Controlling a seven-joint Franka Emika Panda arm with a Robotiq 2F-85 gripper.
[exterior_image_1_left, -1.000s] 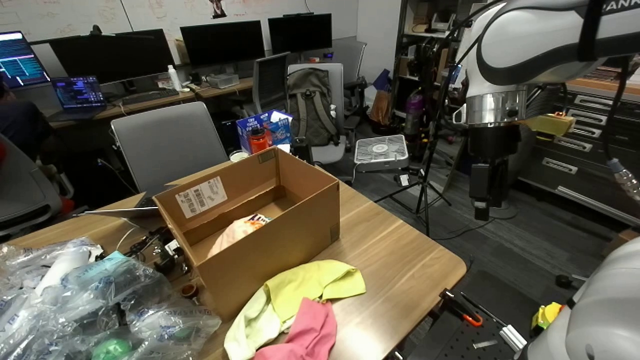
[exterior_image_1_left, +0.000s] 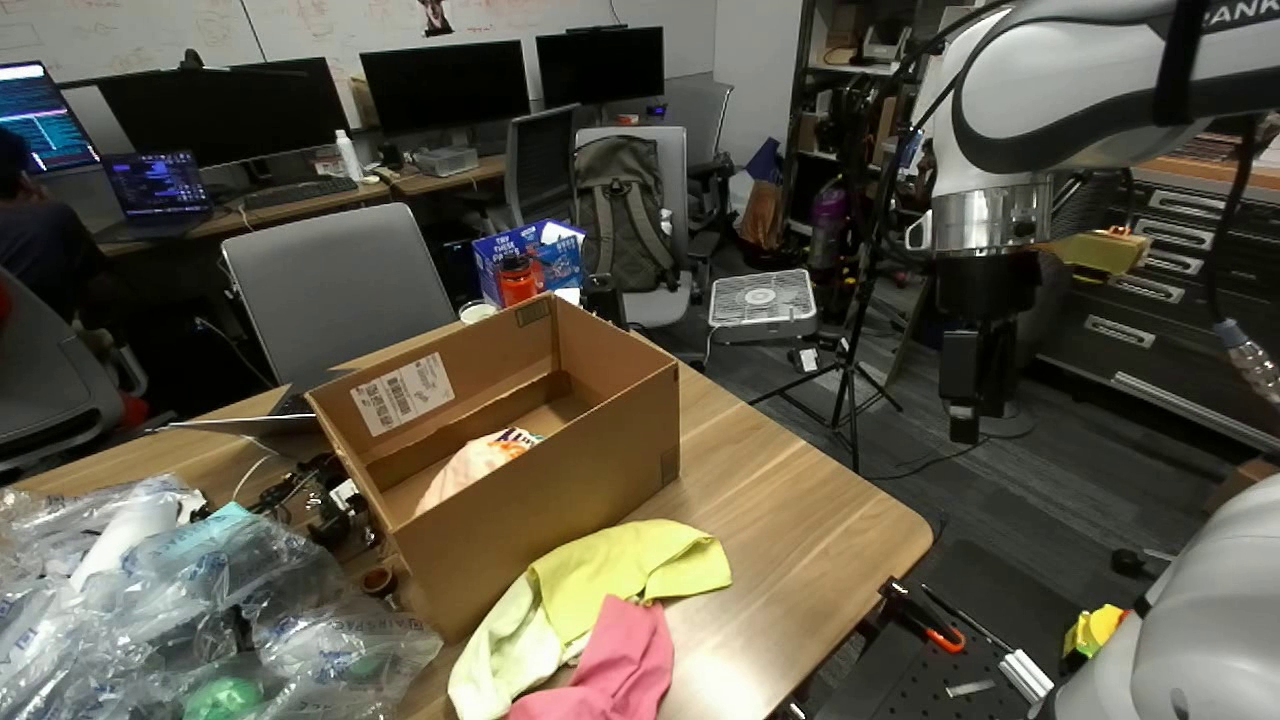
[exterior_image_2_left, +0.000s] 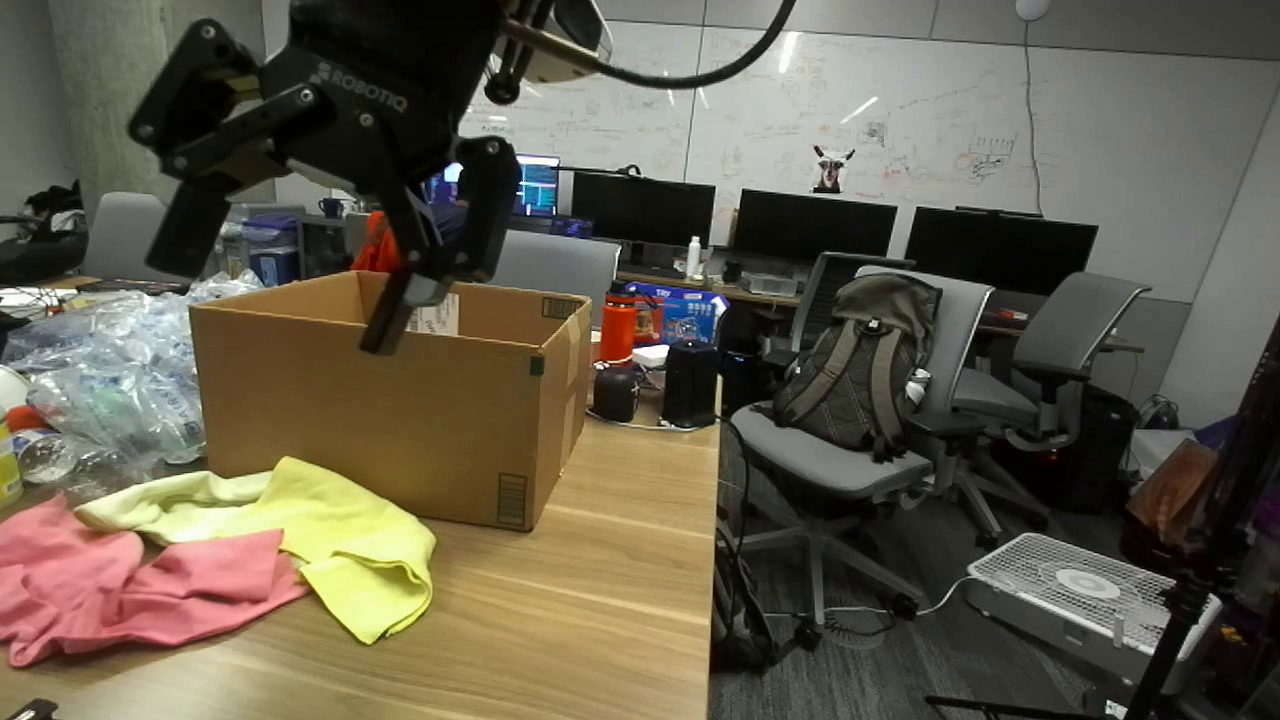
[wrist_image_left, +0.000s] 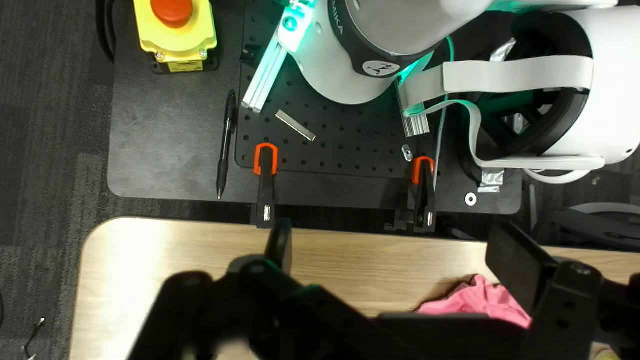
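Note:
My gripper stands open, its two black fingers wide apart with nothing held between them. In exterior view 1 it hangs in the air to the right of the table, seen side-on. A brown cardboard box (exterior_image_1_left: 552, 480) rests open-topped on the table, holding a pale pink and orange item (exterior_image_1_left: 474, 462). In front of the box lie a yellow cloth (exterior_image_1_left: 630, 562), a pale green cloth (exterior_image_1_left: 510, 642) and a pink cloth (exterior_image_1_left: 624, 660), crumpled together. Part of the pink cloth (wrist_image_left: 480, 300) shows beside one finger in the wrist view.
Clear plastic air-pillow packaging (exterior_image_1_left: 228, 600) fills the table's left side. A red bottle (exterior_image_2_left: 617, 328) stands behind the box. Orange-tipped clamps (wrist_image_left: 265, 180) sit along the robot base's edge. Bare tabletop (exterior_image_2_left: 600, 576) lies right of the cloths.
The arm, box and cloths show no visible movement. Only the person at the far left has shifted slightly.

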